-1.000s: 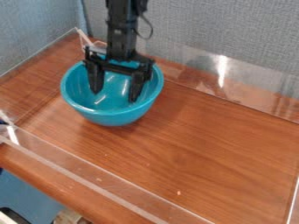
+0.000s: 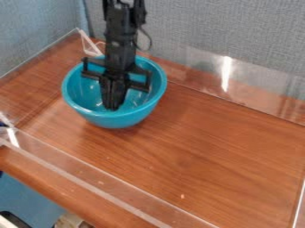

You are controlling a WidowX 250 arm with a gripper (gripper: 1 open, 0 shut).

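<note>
A teal plastic bowl [image 2: 143, 111] sits on the wooden counter at the upper left. My black gripper [image 2: 114, 87] reaches down from above into the bowl, its fingertips low inside it. The gripper is shut; I see nothing clearly between its fingers, and the bowl's floor under it is mostly hidden.
The wooden counter [image 2: 209, 169] is clear to the right and in front. Grey walls stand behind and to the left, with a reflective strip along the back. A blue area lies past the front left edge.
My gripper has moved down deeper into the bowl over the last second, and its fingers appear closer together. The bowl stays in about the same place.
</note>
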